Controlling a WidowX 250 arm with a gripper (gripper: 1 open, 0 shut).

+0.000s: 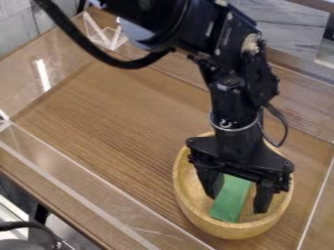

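Note:
My black gripper (pixel 235 184) hangs over and partly inside a wooden bowl (pixel 190 203) at the lower right of the camera view. Its two fingers stand apart, open. A green rectangular object (pixel 229 201) lies in the bowl between and below the fingertips. The arm hides the back of the bowl and the upper end of the green object.
The wooden table (pixel 104 117) is clear to the left and behind the bowl. A clear plastic item (pixel 107 29) stands at the far left back. Dark cables lie at the lower left edge, and a light wall is at the back.

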